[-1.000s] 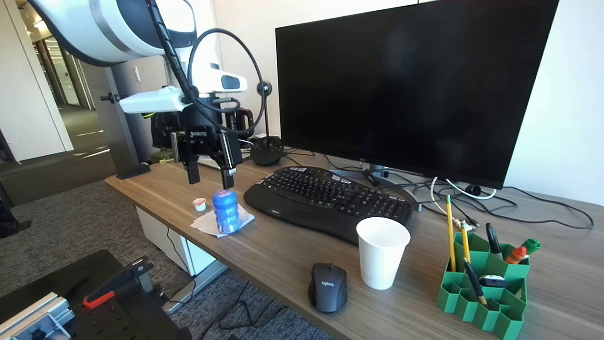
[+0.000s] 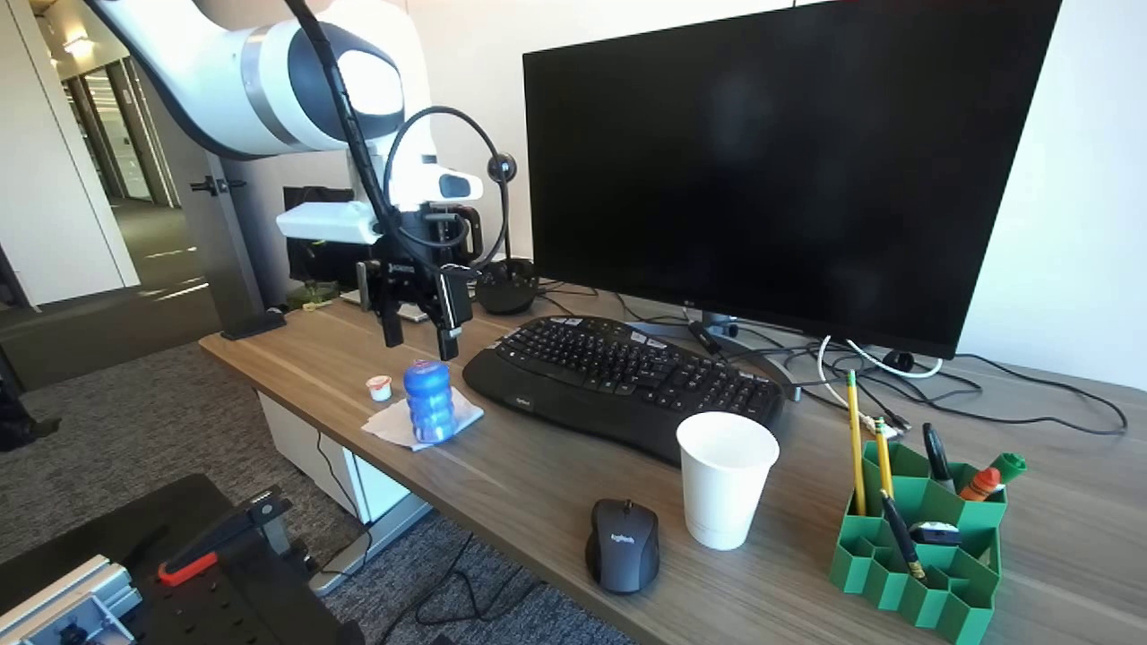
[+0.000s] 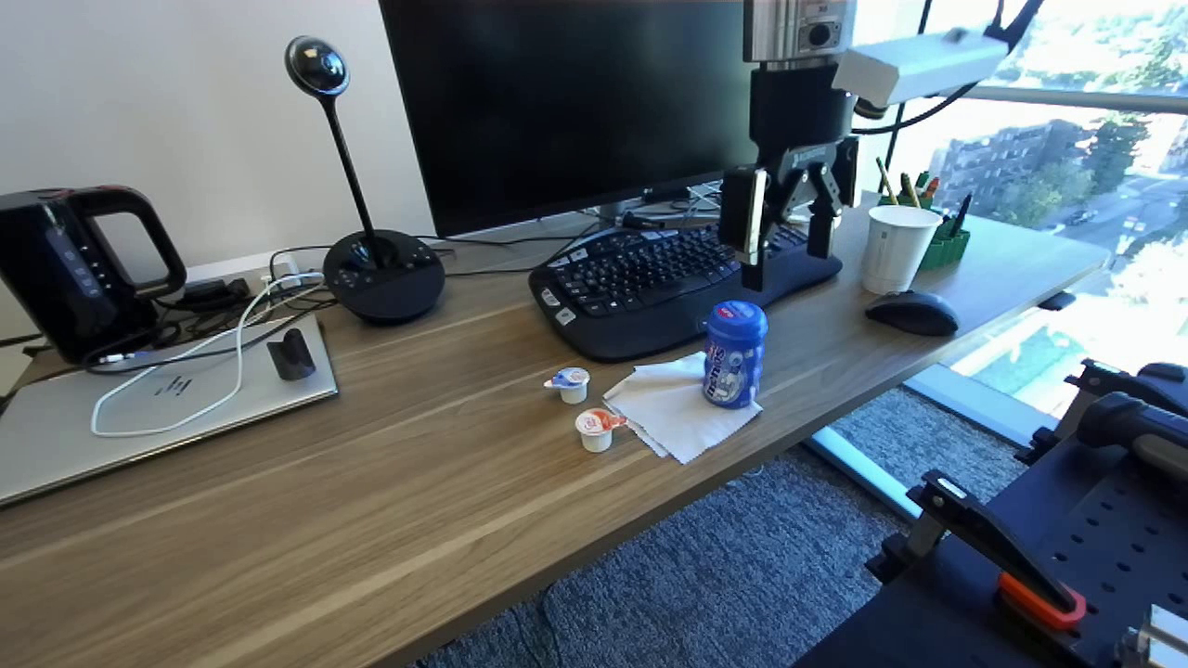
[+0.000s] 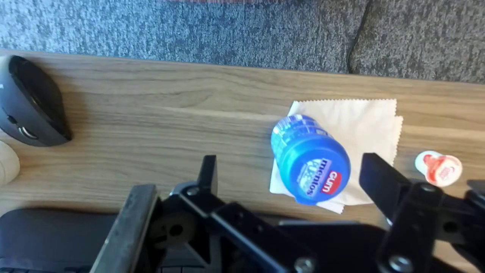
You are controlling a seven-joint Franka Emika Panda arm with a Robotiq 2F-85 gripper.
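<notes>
A blue gum bottle (image 3: pixel 735 354) stands upright on a folded white napkin (image 3: pixel 665 414) near the desk's front edge. My gripper (image 2: pixel 420 342) is open above the desk, apart from the bottle, with nothing held. In the wrist view the bottle's lid (image 4: pixel 316 175) shows between the two spread fingers, nearer the right one, and beyond them toward the desk edge. Beside the napkin sit two small creamer cups, one with an orange-and-white lid (image 3: pixel 596 428) and one with a blue-and-white lid (image 3: pixel 571 384).
A black keyboard (image 2: pixel 624 376) lies behind the bottle, before a large monitor (image 2: pixel 774 172). Along the desk stand a mouse (image 2: pixel 624 546), a white paper cup (image 2: pixel 725 480) and a green pen holder (image 2: pixel 921 537). Bare wood (image 3: pixel 445 468) extends left of the creamers.
The arm and open gripper have shifted right in exterior view 1, toward the keyboard and monitor. The bottle, napkin and other desk items have stayed put.
</notes>
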